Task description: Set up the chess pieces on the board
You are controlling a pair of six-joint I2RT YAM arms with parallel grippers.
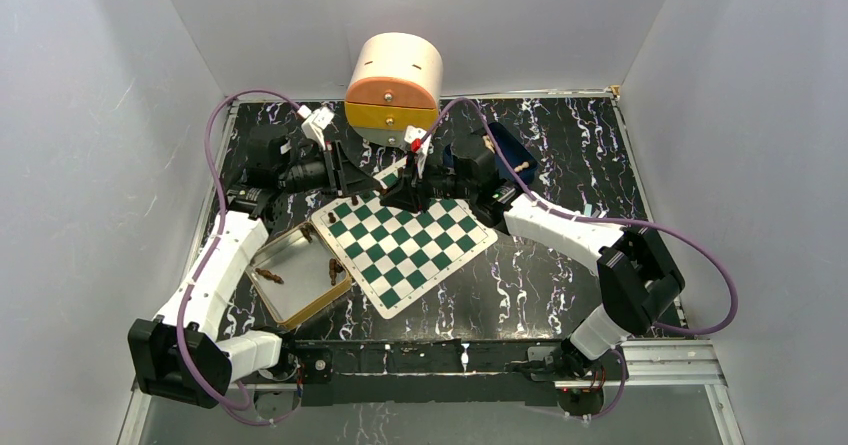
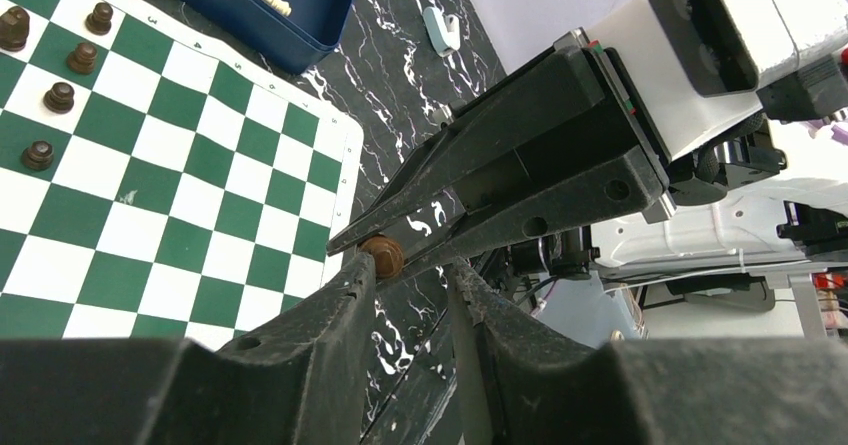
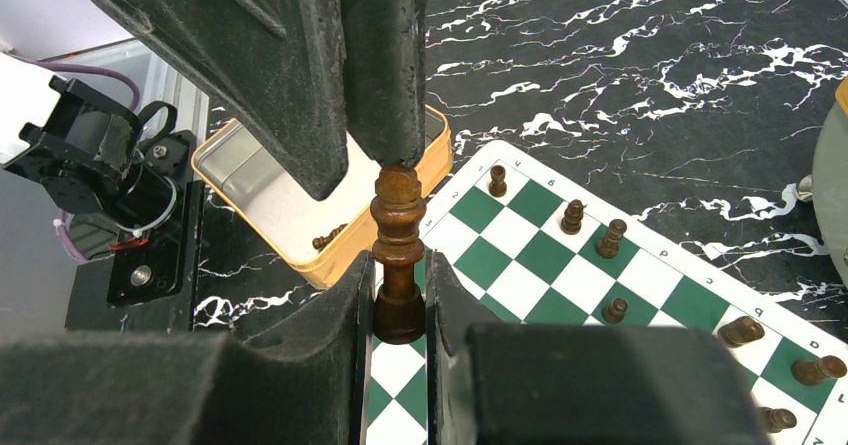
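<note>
My right gripper (image 1: 385, 197) is shut on a brown wooden chess piece (image 3: 398, 227), held upright above the chessboard (image 1: 410, 255). My left gripper is part open beside that piece; in the right wrist view its fingers reach the piece's top from above. Several brown pieces stand along the board's far edge, among them a pawn (image 3: 615, 310) and another piece (image 3: 610, 240).
A tan-rimmed tray (image 1: 285, 315) with brown pieces lies left of the board. A navy tray (image 2: 290, 45) with cream pieces is at the back right. A rounded drawer box (image 1: 393, 75) stands at the back.
</note>
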